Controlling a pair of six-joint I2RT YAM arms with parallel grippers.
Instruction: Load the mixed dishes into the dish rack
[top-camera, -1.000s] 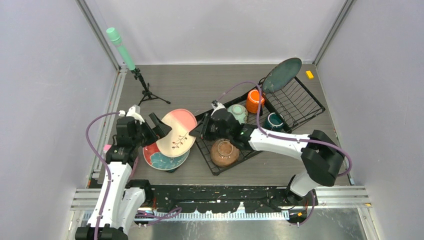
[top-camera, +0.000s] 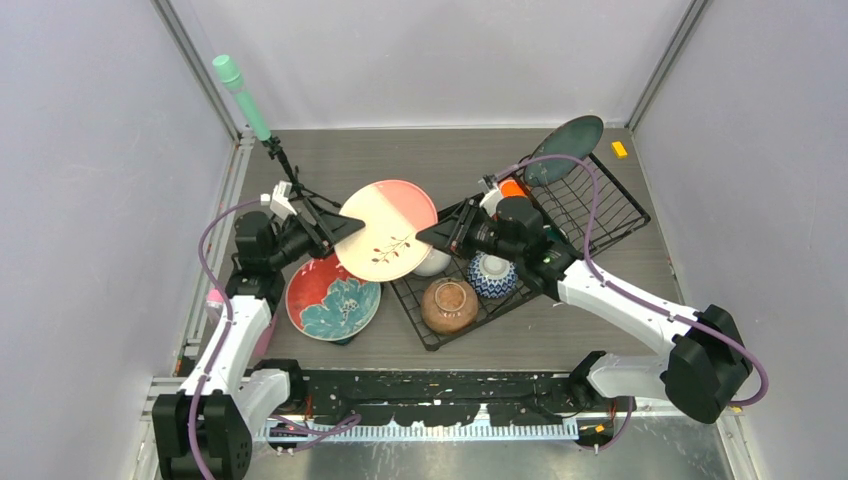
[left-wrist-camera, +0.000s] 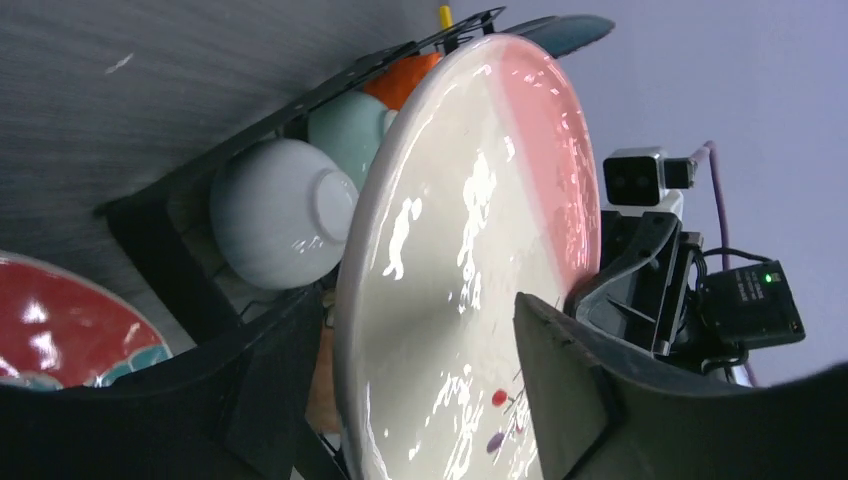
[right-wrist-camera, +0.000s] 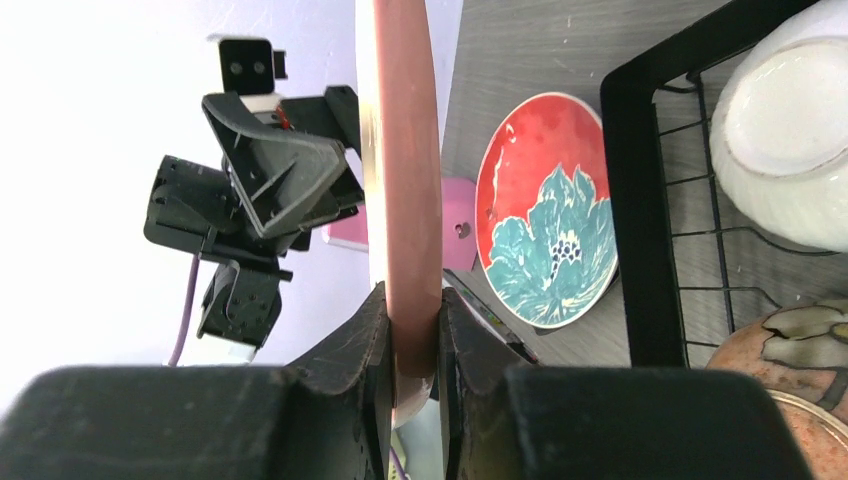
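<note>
A pink-and-cream plate with a twig print is held up between both arms. My right gripper is shut on its rim. My left gripper has its fingers apart around the plate's opposite side; whether they touch it is unclear. A red-and-teal plate lies below, left of the black dish rack. The rack holds a brown bowl, a blue patterned bowl, a white bowl, an orange cup and a dark green plate.
A tripod with a mint tube stands at back left, a pink object beside the red plate. The rack's right section has free slots; a small yellow block lies behind it.
The plate and both grippers have risen and moved right, toward and over the rack's left part. The right arm has swung rightward and the left arm has followed.
</note>
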